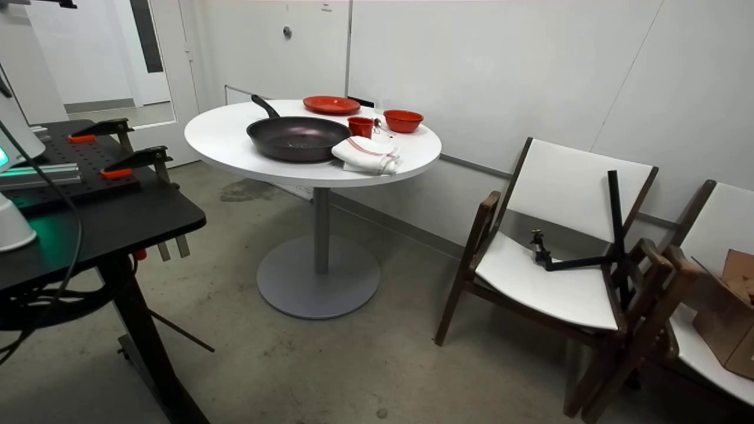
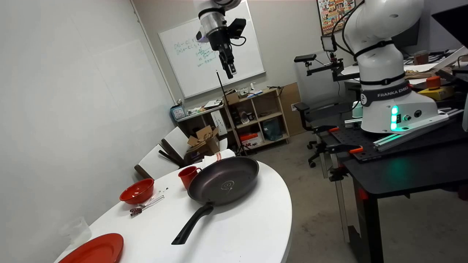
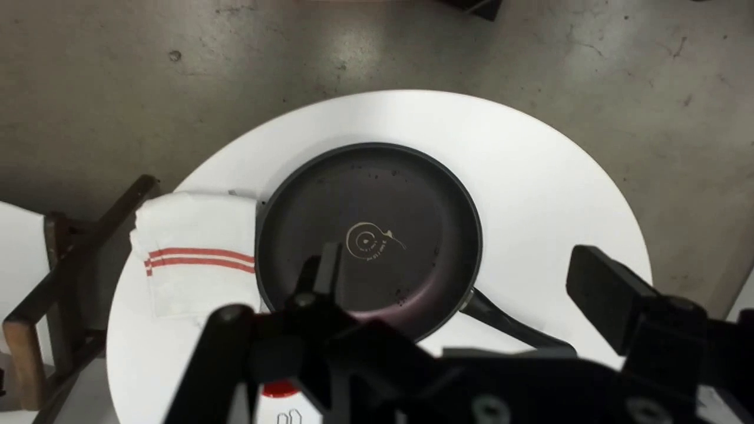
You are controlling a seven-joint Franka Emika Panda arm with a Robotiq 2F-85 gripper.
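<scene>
In exterior view 2, my gripper (image 2: 230, 73) hangs high above the round white table, pointing down. Its dark fingers stand wide apart in the wrist view, so it is open and holds nothing. Below it lies a black frying pan (image 3: 367, 205), its handle (image 2: 191, 225) reaching out over the tabletop. A white towel with red stripes (image 3: 201, 233) is folded beside the pan. On the pan's other side from the free edge stands a red mug (image 2: 188, 176), mostly hidden by the gripper in the wrist view. A red bowl (image 1: 403, 121) and a red plate (image 1: 332, 105) sit farther back.
A whisk-like wire utensil (image 2: 149, 205) lies near the bowl, and a clear cup (image 2: 76, 232) stands near the plate. Bare tabletop (image 3: 558, 205) shows beside the pan. Wooden chairs (image 1: 558, 282) stand next to the table; the arm's black bench (image 2: 408, 171) is across a gap.
</scene>
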